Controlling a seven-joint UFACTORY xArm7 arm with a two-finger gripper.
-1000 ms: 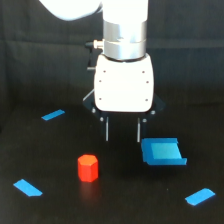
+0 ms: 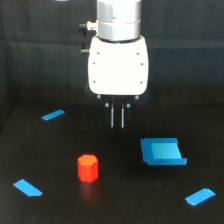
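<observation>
A red, hexagonal-looking block [image 2: 88, 168] rests on the dark table, left of centre. To the right lies a blue, shallow square tray [image 2: 160, 140] with a lighter blue inside; nothing shows in it. My gripper [image 2: 118, 117] hangs from the white hand, pointing down, above and behind the red block and left of the tray. Its two thin fingers stand close together, with a narrow dark strip between them. Whether they are fully shut is unclear, and no object shows between them.
Blue tape strips mark the table at the back left [image 2: 53, 115], front left [image 2: 28, 188] and front right [image 2: 200, 197]. Bare dark table surrounds the block and tray. A dark curtain [image 2: 40, 50] hangs behind.
My hand has moved back and up, slightly left in the view. The fingers, wide apart before, are now much closer together. Block and tray have not moved.
</observation>
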